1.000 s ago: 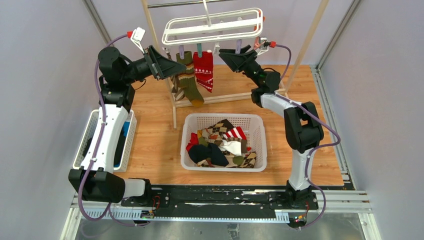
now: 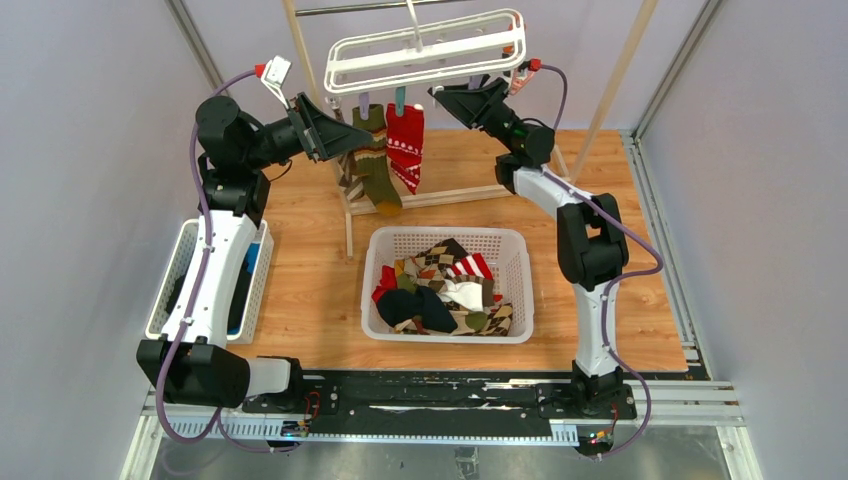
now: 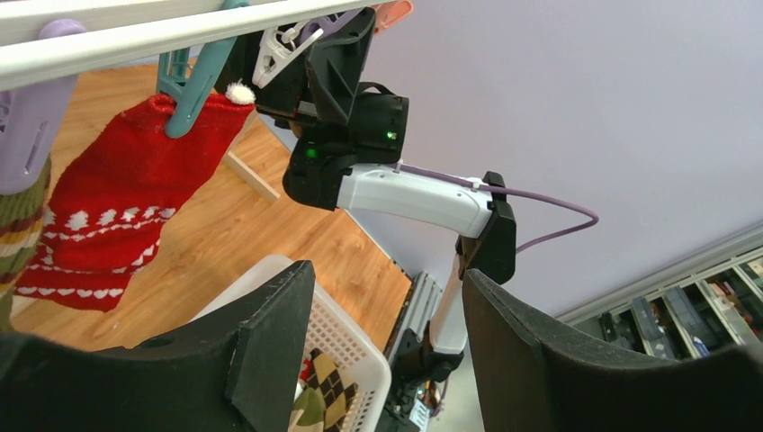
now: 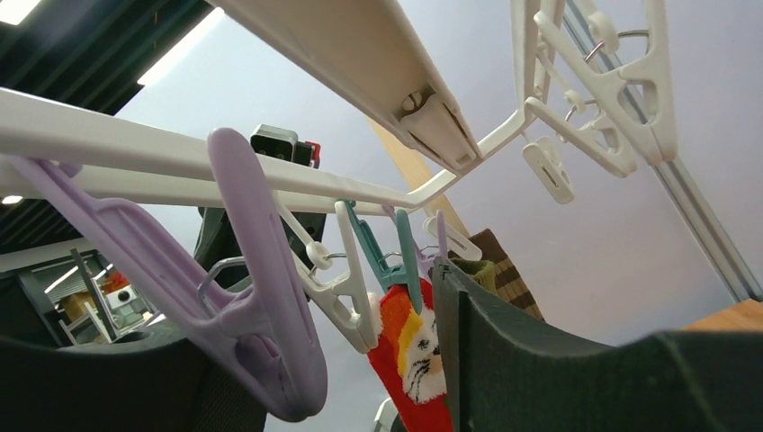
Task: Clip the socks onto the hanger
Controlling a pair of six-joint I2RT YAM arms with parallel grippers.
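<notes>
The white hanger [image 2: 425, 50] is up at the back, with clips along its frame. A patterned red sock [image 2: 405, 145] hangs from a teal clip [image 3: 200, 81], and an olive striped sock [image 2: 375, 165] hangs left of it by a purple clip [image 3: 36, 117]. My left gripper is open and empty, in front of the hanging socks. Under the hanger's right part, my right gripper stands open. Beside its left finger, partly hiding it, is another purple clip [image 4: 270, 288]; a white clip [image 4: 342, 288] and the red sock show beyond.
A white basket [image 2: 376, 290] of several jumbled socks stands on the wooden table [image 2: 310, 300]. Another white basket [image 2: 262, 275] lies by the left arm. Wooden posts [image 2: 620, 75] frame the hanger. Several white clips [image 4: 630, 85] hang along the hanger's other side.
My right gripper has moved left and slightly up, further in under the hanger by the clips. The hanging socks and hanger sway slightly. The left arm looks still.
</notes>
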